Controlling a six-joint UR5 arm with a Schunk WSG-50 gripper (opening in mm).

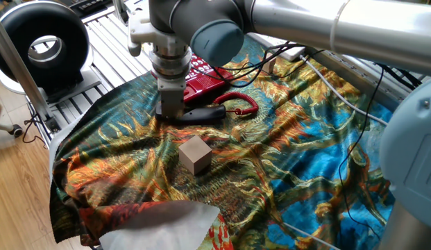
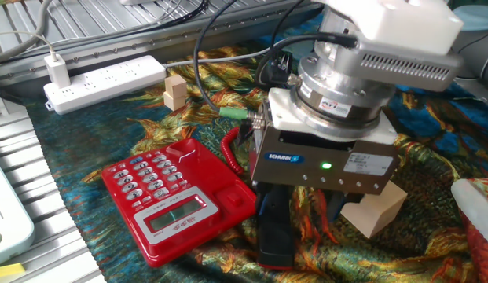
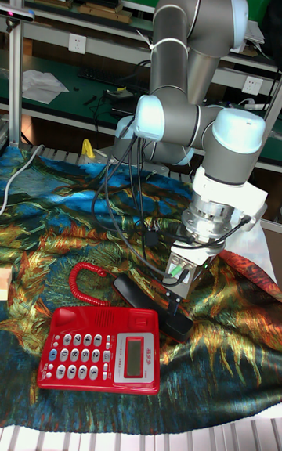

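A red desk phone (image 2: 181, 200) with grey keys and a display lies on the patterned cloth. Its black handset (image 1: 205, 115) rests off the cradle beside it, joined by a coiled red cord (image 1: 241, 104). Right over one end of the handset is my gripper (image 1: 171, 114), pointing down and very close to it. In exterior view 2 a dark finger (image 2: 336, 207) stands to the right, with a gap between it and the handset. The other finger merges with the black handset there, so any contact is hidden. The fingers look wide apart.
A wooden block (image 1: 196, 155) sits on the cloth near the gripper. Smaller wooden blocks (image 2: 174, 93) stand by a white power strip (image 2: 106, 84). Cables hang from the arm. The cloth (image 1: 305, 167) is wrinkled, with free room towards the robot base.
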